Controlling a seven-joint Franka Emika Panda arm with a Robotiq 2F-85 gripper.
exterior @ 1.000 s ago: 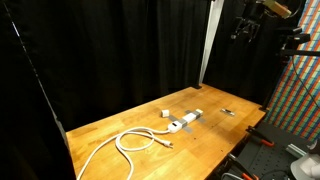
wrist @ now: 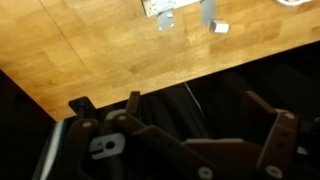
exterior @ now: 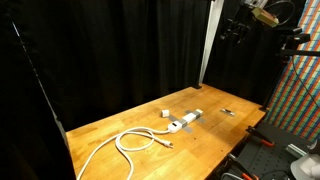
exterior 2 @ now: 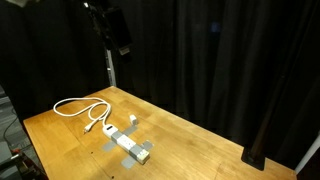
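Observation:
A white power strip [exterior: 185, 121] is fixed on the wooden table with grey tape, its long white cable [exterior: 125, 149] looped to the left. Just behind the strip sits a small white block [exterior: 165, 113]; in the wrist view the block [wrist: 219, 27] is near the top, beside a tape patch. My gripper [exterior: 235, 31] hangs high above the table's right side. In exterior view 2 the dark arm [exterior 2: 103, 30] fills the upper left. Seen from the wrist, the gripper is open and empty, well away from the objects.
A black item [exterior 2: 252, 157] is at the far edge toward the right of the table [exterior 2: 195, 147]. Black curtains [exterior: 120, 60] hang behind. Much of the tabletop right of the strip is bare.
The raised arm and gripper have shifted slightly to the left in exterior view 1. The strip, cable and block have stayed where they were.

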